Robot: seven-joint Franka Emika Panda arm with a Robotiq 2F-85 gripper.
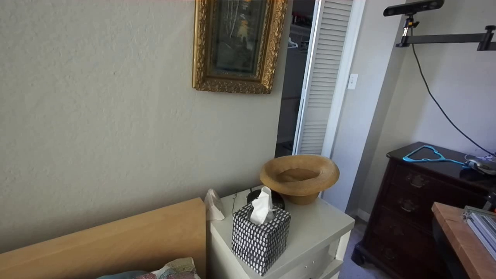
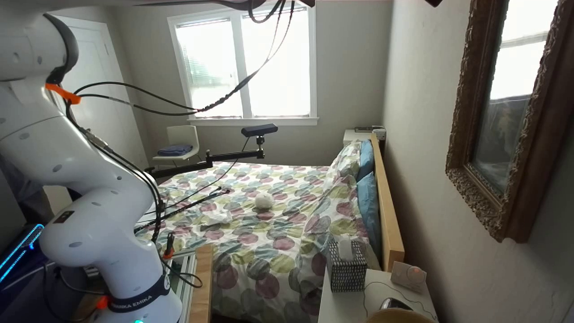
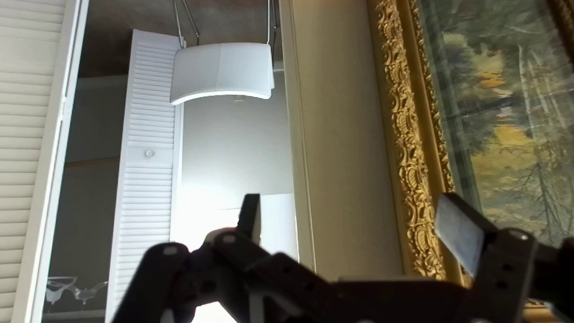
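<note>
In the wrist view my gripper is open, its two fingers wide apart with nothing between them. It faces the wall, with the gold picture frame (image 3: 411, 140) behind its right finger and the closet opening behind its left one. A tan hat (image 1: 302, 188) lies upside down on the white nightstand (image 1: 321, 230). In front of it stands a black-and-white tissue box (image 1: 261, 237) with a white tissue (image 1: 261, 207) sticking up. The gripper itself is outside both exterior views; only part of the white arm (image 2: 91, 215) shows in exterior view 2.
Left of the nightstand is the wooden headboard (image 1: 162, 232). A dark dresser (image 1: 400, 195) bears a blue hanger (image 1: 425, 153). A camera on a bracket (image 2: 261, 130) juts over the bed (image 2: 253, 237). Cables (image 2: 226, 99) hang by the arm.
</note>
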